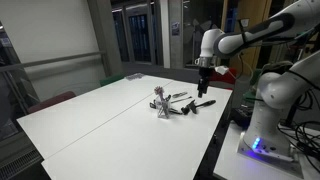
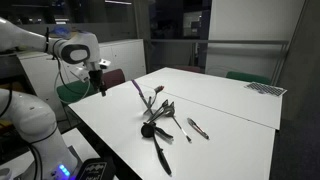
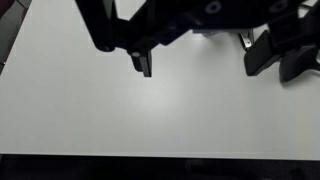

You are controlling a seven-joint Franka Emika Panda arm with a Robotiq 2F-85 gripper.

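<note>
My gripper is open, its two dark fingers wide apart over bare white tabletop, nothing between them. In exterior view 2 the gripper hangs above the table's near left part, clear of everything. Several kitchen utensils are bunched mid-table to the right of it, some leaning upward, one with a purple handle. A long black utensil lies flat in front of the bunch. Farther right a slim dark utensil lies alone. In the wrist view parts of dark utensils show at the right edge.
The long white table is bare over most of its surface. Its edge runs along the bottom of the wrist view. Chairs stand beyond the far side, and a glass partition rises behind.
</note>
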